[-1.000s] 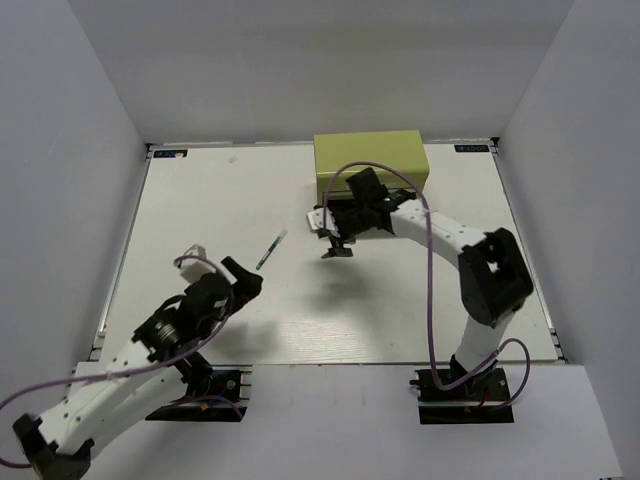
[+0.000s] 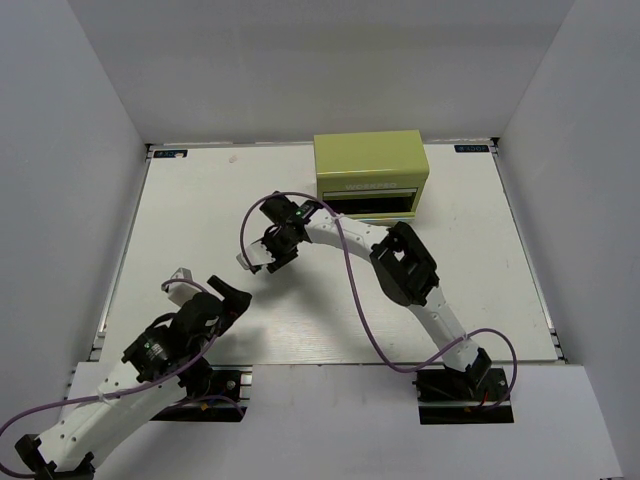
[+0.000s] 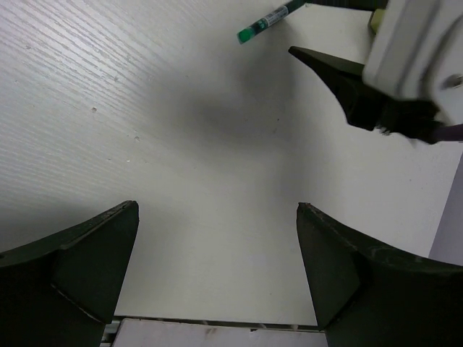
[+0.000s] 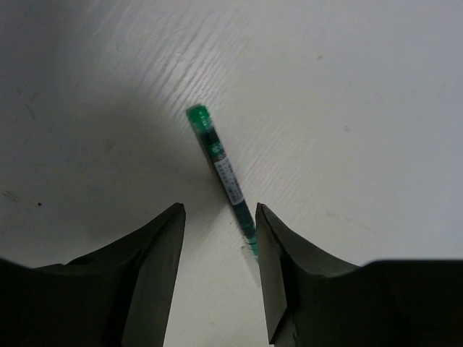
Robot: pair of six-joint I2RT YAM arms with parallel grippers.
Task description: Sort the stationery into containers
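Observation:
A dark pen with a green end (image 4: 226, 177) lies on the white table in the right wrist view. My right gripper is part open above it; the pen's far end passes close to the right finger (image 4: 271, 253), with nothing gripped between the fingers. From the top, the right gripper (image 2: 262, 258) covers the pen's place. The left wrist view shows the pen's green tip (image 3: 247, 35) near a dark right-arm finger (image 3: 318, 61). My left gripper stands open and empty, and in the top view it hangs over the table's front left (image 2: 238, 297).
At the back stands a green box (image 2: 370, 155) with a dark open slot in its front, behind the right arm. Bare table (image 2: 200, 215) stretches to the left and right. Purple cables run along both arms.
My right gripper has travelled left from in front of the green box to over the pen, which it now hides in the top view. The left arm has shifted slightly left.

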